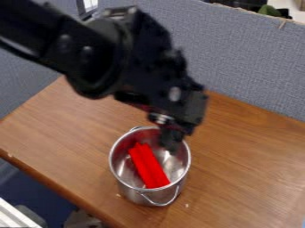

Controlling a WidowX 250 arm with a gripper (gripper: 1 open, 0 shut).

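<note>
A steel pot [173,191] with a wire handle stands on the wooden table, and a red oblong object [148,165] lies inside it. The black gripper [169,134] is over the back rim of the pot, blurred, its fingertips at or just inside the opening above the red object. Whether its fingers are apart is hard to make out.
The wooden table [244,165] is clear to the right and left of the pot. A grey padded partition [238,62] runs along the back. The table's edge drops away at the lower left.
</note>
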